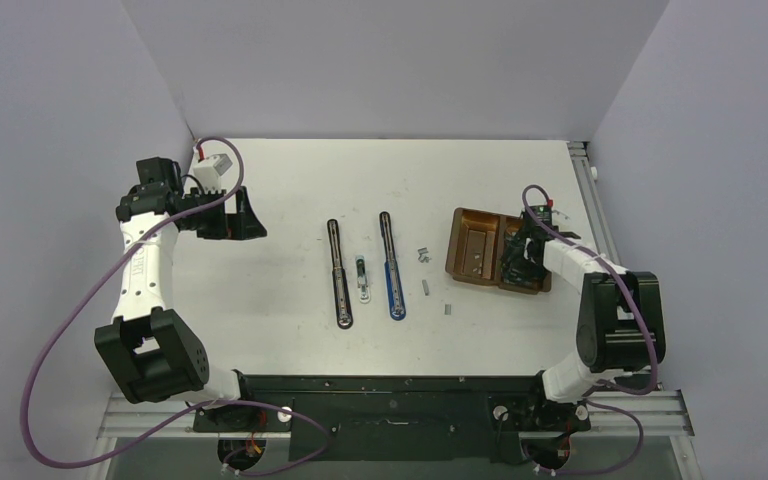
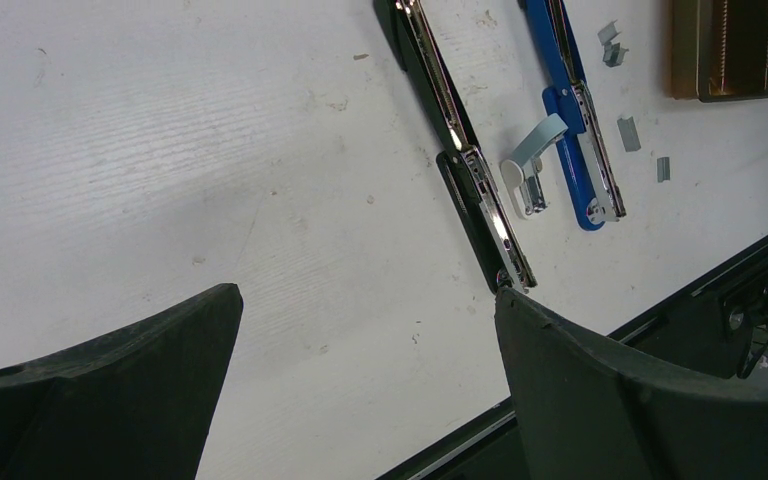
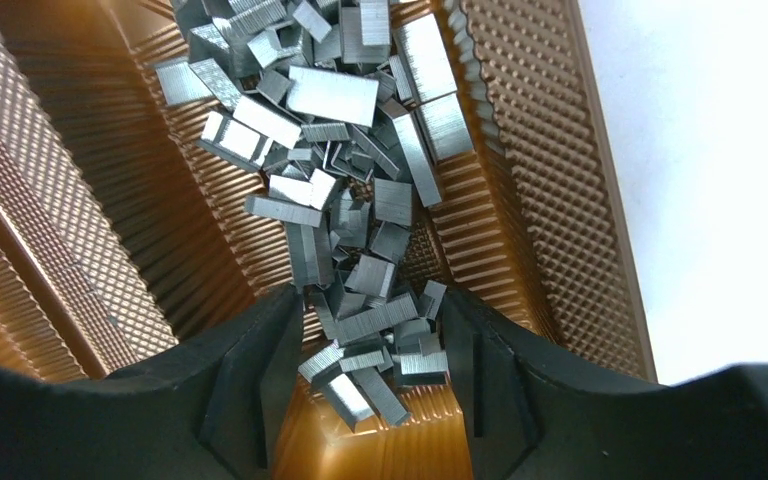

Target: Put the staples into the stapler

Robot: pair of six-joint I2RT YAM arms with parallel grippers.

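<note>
A black stapler (image 1: 340,280), a small white-and-silver stapler (image 1: 363,280) and a blue stapler (image 1: 393,280) lie in a row mid-table. A few loose staple strips (image 2: 628,134) lie right of them. In the right wrist view my right gripper is down in the right compartment of the brown two-part tray (image 1: 475,250), open over a heap of staple pieces (image 3: 332,95), with some between and beyond its fingertips. My left gripper (image 1: 245,215) hangs open over the left of the table, with nothing between its fingers.
The left part of the table and the strip behind the staplers are clear. The side walls (image 1: 720,240) stand close to both arms. The tray's left compartment looks nearly empty in the top view.
</note>
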